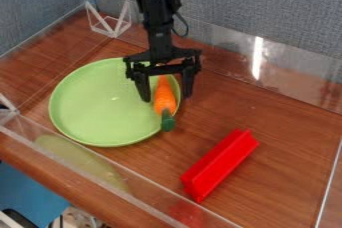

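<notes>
My black gripper (164, 88) hangs over the right side of a green plate (94, 107), its two fingers apart on either side of an orange carrot toy (164, 99) with a green top. The carrot lies on the right part of the plate, its tip pointing toward the back. Whether the fingers touch it cannot be told from this view.
A red block (219, 164) lies on the wooden table (274, 147) to the right front. A white wire frame stands at the back left. Clear low walls edge the table; the right middle is free.
</notes>
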